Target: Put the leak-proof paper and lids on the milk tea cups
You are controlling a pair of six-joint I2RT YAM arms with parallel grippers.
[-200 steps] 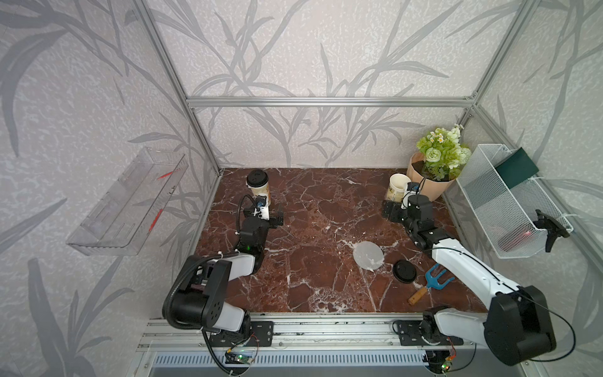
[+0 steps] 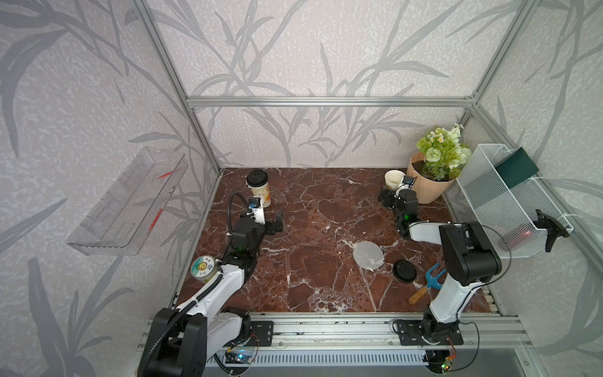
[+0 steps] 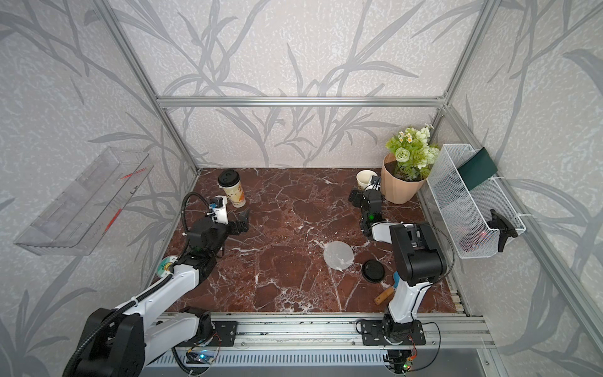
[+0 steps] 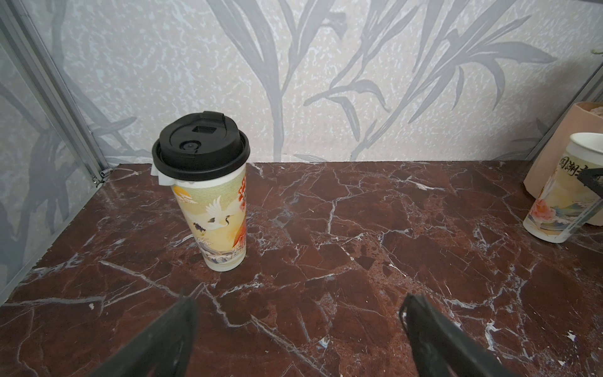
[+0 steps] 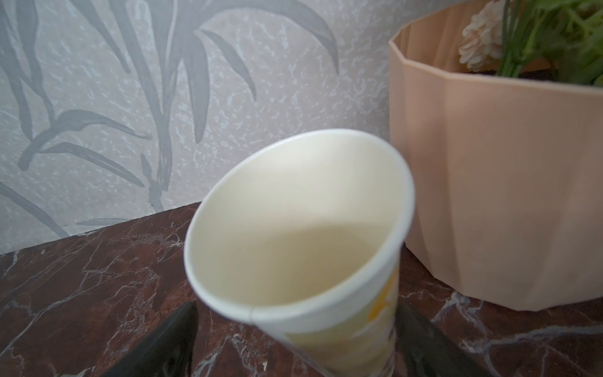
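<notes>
An open paper cup (image 5: 339, 326) stands at the back right, tilted-looking in the right wrist view, with my right gripper (image 2: 389, 199) around its body; the fingertips are blurred, one on each side. A lidded milk tea cup (image 4: 210, 220) with a black lid (image 4: 199, 144) stands at the back left, white paper showing under the lid. My left gripper (image 2: 270, 223) is open in front of it, nothing between its fingers. A translucent round sheet (image 2: 368, 255) lies at the table's front right, beside a loose black lid (image 2: 404, 270).
A flower pot (image 3: 402, 188) adjoins the open cup, with a mesh basket (image 3: 458, 207) on the right wall. A blue-headed fork (image 2: 433, 281) and a round tub (image 2: 203, 267) lie near the front. The table's middle (image 2: 314, 213) is clear.
My right gripper has moved back and slightly left at the open cup, the cup shifting back with it. My left gripper drew slightly left since one second ago.
</notes>
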